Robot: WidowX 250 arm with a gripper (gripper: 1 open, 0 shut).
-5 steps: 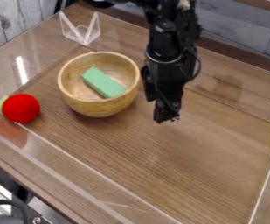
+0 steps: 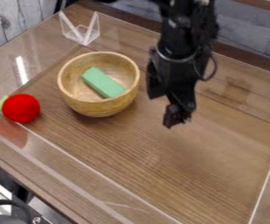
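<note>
The dark robot gripper (image 2: 169, 101) hangs over the wooden table (image 2: 161, 175), just right of a tan bowl (image 2: 100, 102). It points down with its fingers open, and I see nothing held between them. Inside the bowl lies a green block (image 2: 103, 80). A red ball-like object (image 2: 23, 108) sits at the left, outside the bowl.
A translucent white object (image 2: 81, 28) is at the back left. Something pale green lies at the left edge, partly behind the red object. Dark cables show at the lower left corner. The front and right of the table are clear.
The gripper's body looks larger in view than about a second ago, with its fingers slightly shifted. The bowl, green block and red object stay in place.
</note>
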